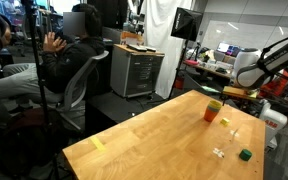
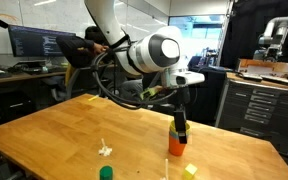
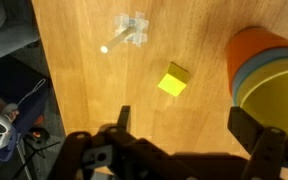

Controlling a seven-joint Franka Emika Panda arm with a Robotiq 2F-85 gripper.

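Note:
In the wrist view my gripper stands open, its dark fingers wide apart with nothing between them. A small yellow block (image 3: pixel 173 79) lies on the wood ahead of that gap. Close to the right finger is an orange cup (image 3: pixel 246 45) with a yellow rim, seen from above; whether finger and cup touch, I cannot tell. Exterior view 2 has the cup (image 2: pixel 177 146) upright, partly covered by the gripper, and the yellow block (image 2: pixel 190 172) on the table nearby. From exterior view 1, the cup (image 1: pixel 211 114) and block (image 1: pixel 225 121) are near the arm.
A white stick-like piece (image 3: pixel 116 40) stands upright on the table, held at its base by some clear tape. A dark green round object (image 2: pixel 106 173) and a small white item (image 2: pixel 105 150) are also on the table. Much of the wooden table (image 1: pixel 144 145) is bare. Someone sits in a chair beyond it.

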